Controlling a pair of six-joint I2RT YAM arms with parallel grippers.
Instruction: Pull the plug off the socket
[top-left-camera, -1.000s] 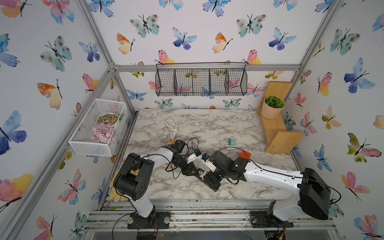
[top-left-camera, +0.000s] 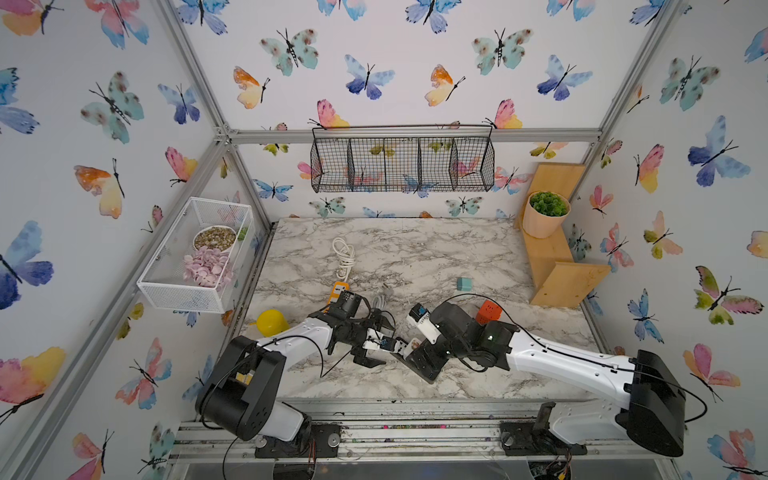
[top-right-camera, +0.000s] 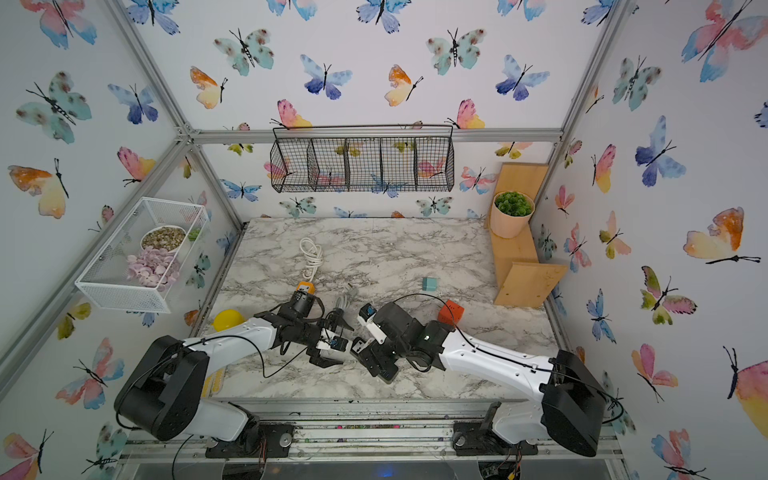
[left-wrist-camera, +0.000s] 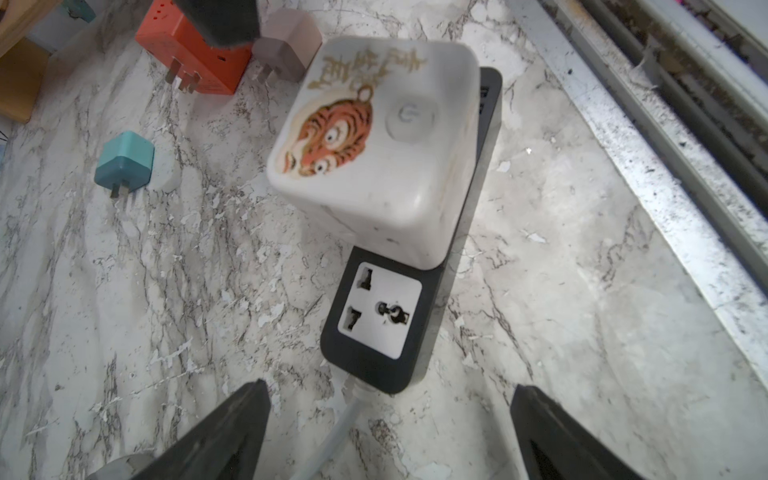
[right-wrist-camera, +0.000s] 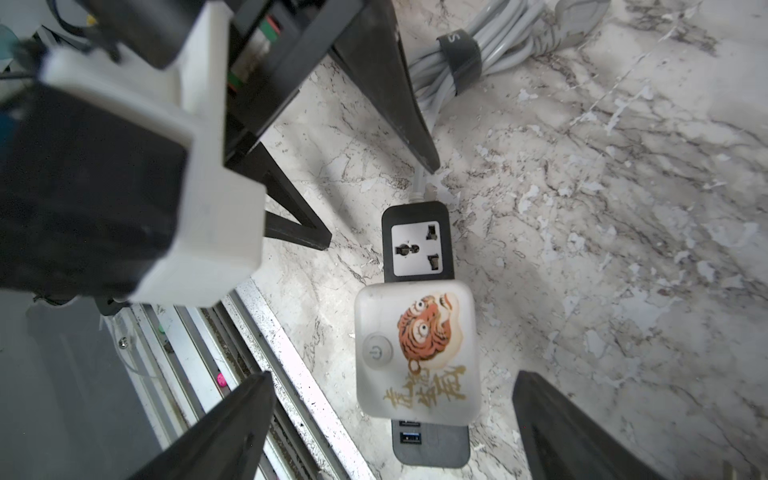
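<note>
A white cube plug (left-wrist-camera: 376, 144) with a tiger picture sits on the black power strip (right-wrist-camera: 432, 448). Beside it, at the cable end, one socket face (right-wrist-camera: 416, 249) is bare. My left gripper is open near that cable end; in the right wrist view its two fingertips flank the strip's end area, apart from the plug. In the right wrist view the plug (right-wrist-camera: 417, 352) lies ahead, between the directions of my right gripper's (right-wrist-camera: 396, 432) open fingers. Neither gripper holds anything. From the top views, the arms hide most of the plug.
A red adapter (top-left-camera: 489, 311), a teal plug (top-left-camera: 464, 283) and a grey plug (left-wrist-camera: 289, 40) lie right of the strip. An orange block (top-left-camera: 339, 293) with white cable (top-left-camera: 344, 260) and a yellow object (top-left-camera: 272, 322) are left. The table's back is clear except for the white cable and the wooden shelf.
My left gripper drew back leftward from the strip's cable end. The right arm shifted only slightly, its gripper staying by the plug.
</note>
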